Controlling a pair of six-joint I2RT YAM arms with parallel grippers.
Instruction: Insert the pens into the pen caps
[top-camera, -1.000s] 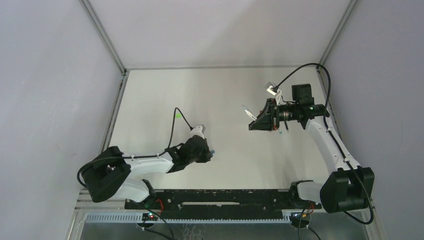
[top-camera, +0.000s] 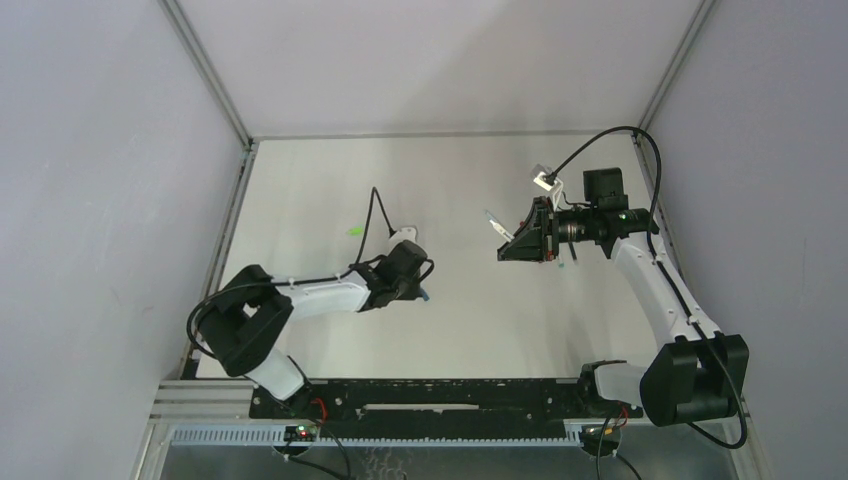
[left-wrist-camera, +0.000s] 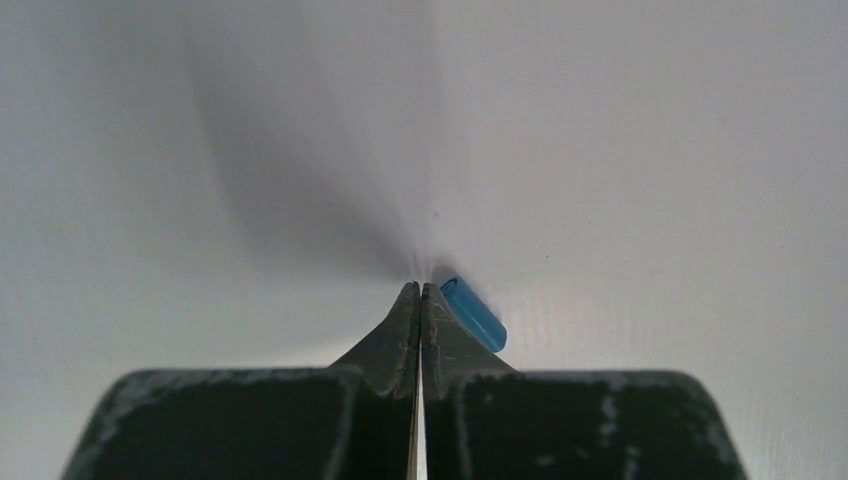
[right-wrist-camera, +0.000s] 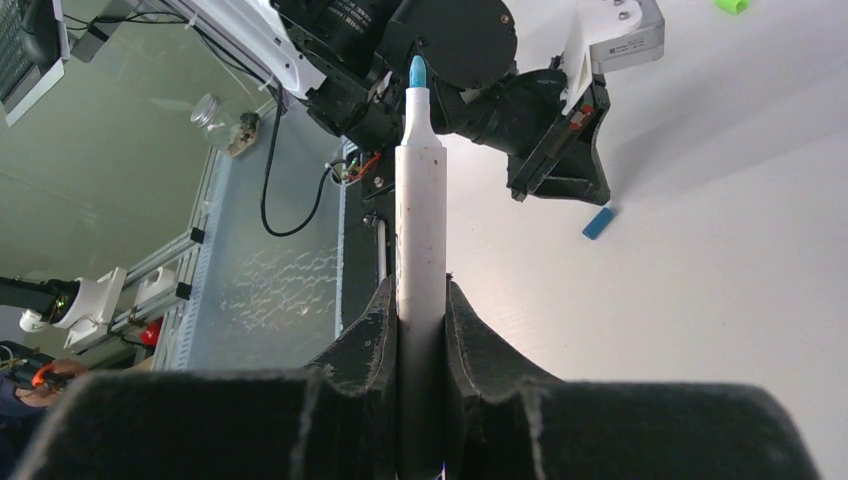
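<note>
A blue cap lies on the white table, just right of and beside the tips of my left gripper, which is shut with nothing visible between its fingers; the cap also shows below that gripper in the right wrist view (right-wrist-camera: 598, 223). My right gripper is shut on a white pen (right-wrist-camera: 421, 200) with a light blue tip, held raised at the right of the table in the top view. A green cap (top-camera: 354, 230) lies left of the middle of the table.
In the top view, more small items (top-camera: 573, 254) lie partly hidden under the right arm. The middle and back of the table (top-camera: 450, 170) are clear. Walls close in the sides and back; a black rail runs along the front edge.
The left arm has moved toward the back and a little right, uncovering more of the blue cap in the top view. The right arm and its pen have not visibly moved.
</note>
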